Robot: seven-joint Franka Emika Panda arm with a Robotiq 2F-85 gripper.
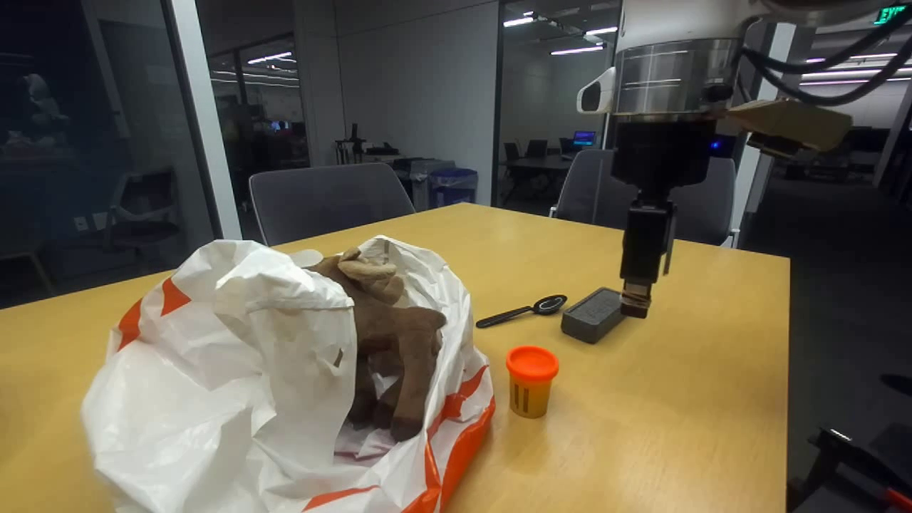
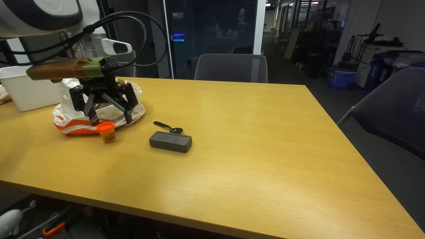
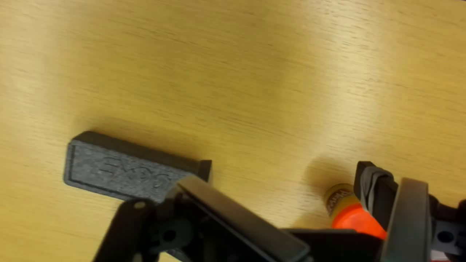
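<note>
My gripper (image 2: 111, 120) hangs above the table with its two fingers spread wide and nothing between them. In exterior view 2 it stands over the area of the small yellow tub (image 2: 108, 136) with an orange lid. The wrist view shows that tub (image 3: 339, 198) beside the right finger (image 3: 379, 190), partly covered by it. The dark grey eraser (image 3: 118, 169) lies flat near the left finger, which hides one end of it. In exterior view 1, a black spoon (image 1: 523, 311) rests close to the eraser (image 1: 590, 318).
A white and orange plastic bag (image 1: 214, 376) holding a brown plush toy (image 1: 402, 333) lies beside the tub. Behind the arm is a white bin (image 2: 34, 89). The table (image 2: 259, 167) is bare to the right of the eraser in exterior view 2.
</note>
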